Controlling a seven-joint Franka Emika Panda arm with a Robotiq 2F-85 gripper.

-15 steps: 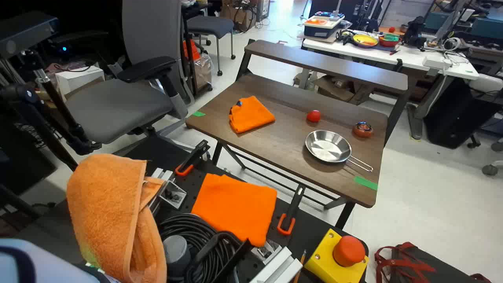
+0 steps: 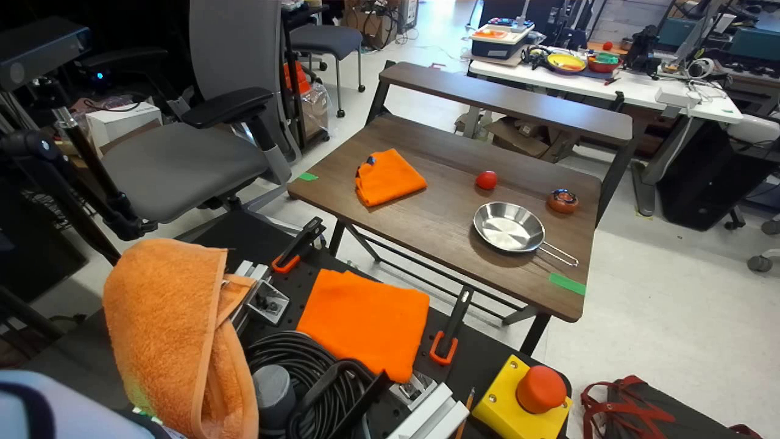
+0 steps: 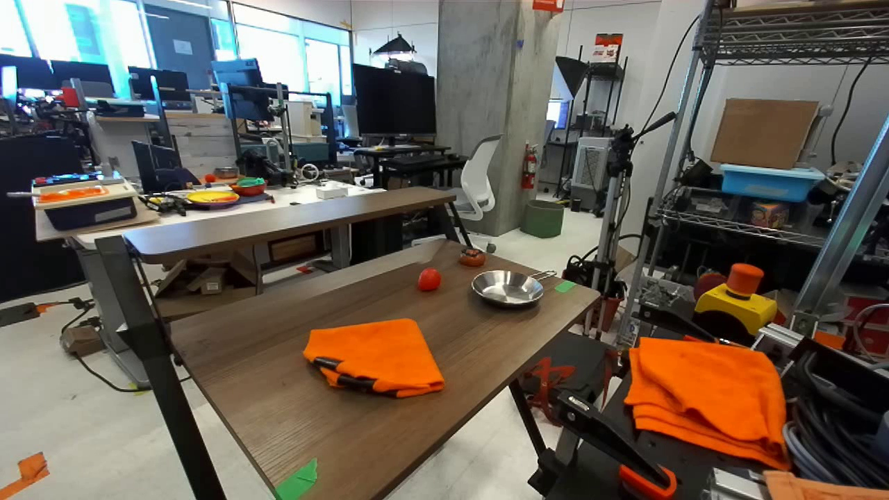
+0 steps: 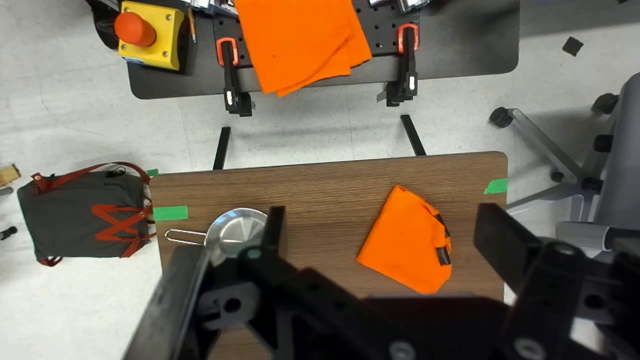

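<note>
In the wrist view my gripper is open, its fingers spread wide with nothing between them, high over the brown table point(image 4: 312, 186). A folded orange cloth point(image 4: 405, 243) with dark patches lies below, between the fingers in that view. At the table's other end rests a shiny metal pan point(image 2: 508, 228) with a wire handle. Behind it, a red ball-like object point(image 2: 486, 180) and a small orange-brown round object with a dark top point(image 2: 562, 200) sit apart. Both of these are hidden in the wrist view, and the pan is partly covered by a finger.
A raised shelf point(image 2: 504, 99) runs along the table's back edge. Across a gap, a black bench point(image 4: 468, 54) carries another orange cloth point(image 4: 300, 39), clamps and a yellow box with a red button point(image 4: 150, 36). An office chair point(image 2: 179, 164) stands beside the table. The table's middle is bare.
</note>
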